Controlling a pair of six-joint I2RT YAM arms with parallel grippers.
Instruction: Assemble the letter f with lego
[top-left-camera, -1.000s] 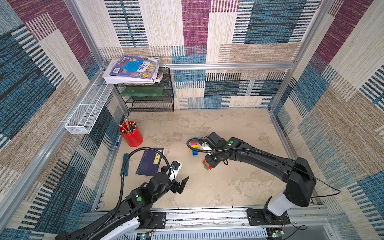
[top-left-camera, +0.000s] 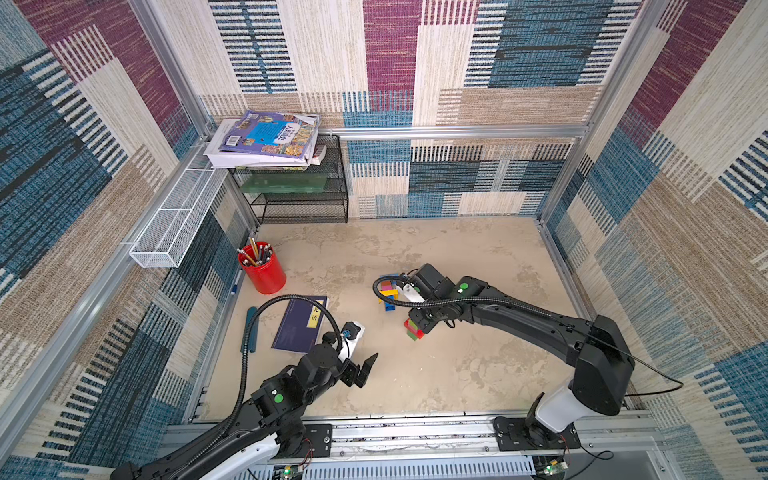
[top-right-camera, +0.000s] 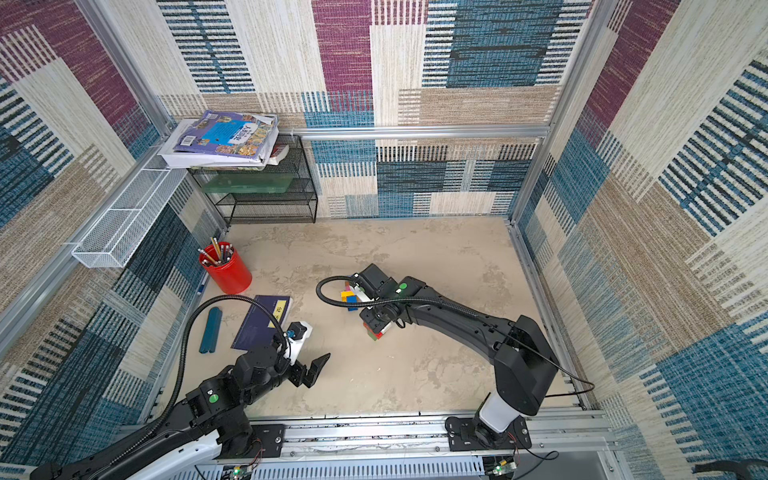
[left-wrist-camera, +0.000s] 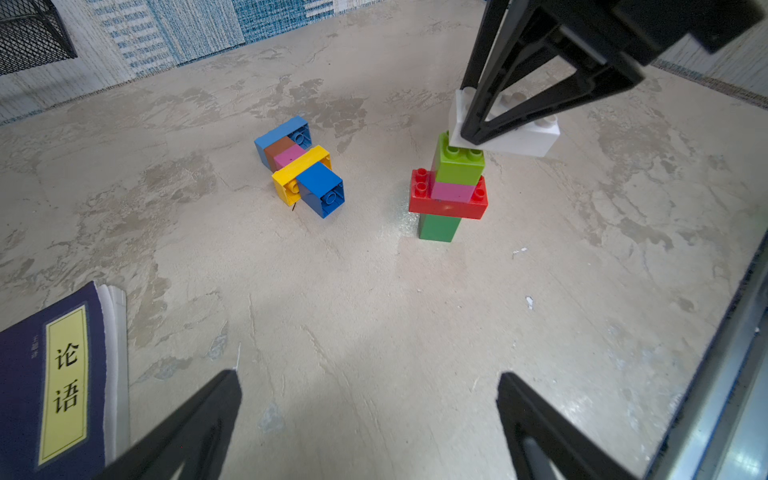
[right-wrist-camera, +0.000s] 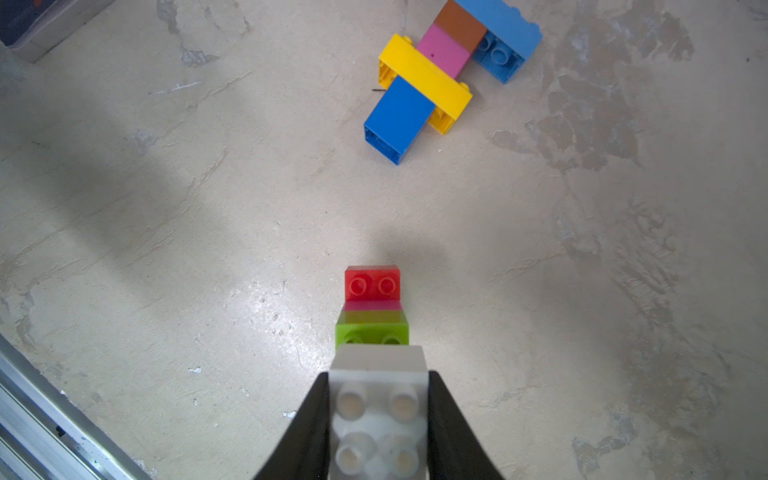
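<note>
A small tower stands mid-table: green brick (left-wrist-camera: 438, 230) at the bottom, red brick (left-wrist-camera: 424, 204), pink brick (left-wrist-camera: 452, 192), lime brick (left-wrist-camera: 460, 168). My right gripper is shut on a white brick (left-wrist-camera: 512, 140) at the tower's top; whether it is seated cannot be told. Left of the tower lies a flat group of blue (right-wrist-camera: 398, 116), yellow (right-wrist-camera: 428, 80), pink (right-wrist-camera: 440, 49), brown (right-wrist-camera: 462, 24) and light blue (right-wrist-camera: 508, 40) bricks. My left gripper (top-left-camera: 360, 369) stands open above the front of the table, nothing between its fingers.
A dark blue book (top-left-camera: 296, 324), a teal case (top-right-camera: 209, 329) and a red pen cup (top-left-camera: 264, 276) occupy the left. A wire shelf (top-left-camera: 292, 212) with books stands at the back left. The table's right side and back are clear.
My right arm has shifted only very slightly over the tower. The left arm has stayed in place.
</note>
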